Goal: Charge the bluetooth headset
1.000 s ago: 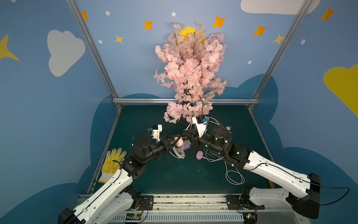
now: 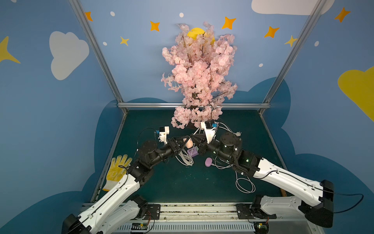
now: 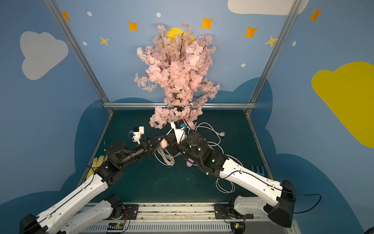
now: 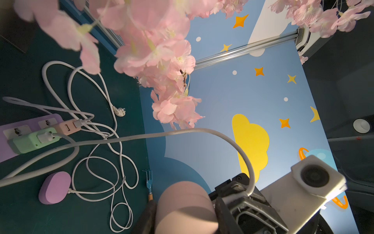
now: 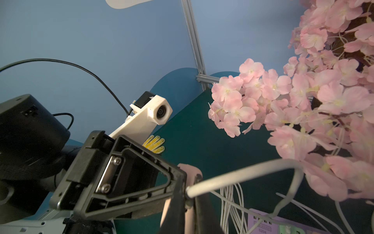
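A rounded peach headset case (image 4: pixel 186 206) is held up off the table, with my left gripper (image 2: pixel 187 141) shut on it. Both of its fingers (image 4: pixel 226 214) flank the case in the left wrist view. Close on the right, my right gripper is shut on the end of a white charging cable (image 5: pixel 241 175). That cable arches away from the fingertips, which meet the case or nearly so. The plug tip and the case's port are hidden behind the fingers, so whether they are joined I cannot tell.
Below lies a purple power strip (image 4: pixel 7 154) with a green adapter (image 4: pixel 33 142) and a peach adapter (image 4: pixel 66 127). A purple case (image 4: pixel 55 188) on a white cord rests nearby. Pink blossoms (image 2: pixel 200 74) crowd the back. A yellow glove (image 2: pixel 118 171) lies left; the front middle is clear.
Over the last second my left gripper has carried the peach case slightly right and up, closing the gap to the right gripper. The right arm has barely moved.
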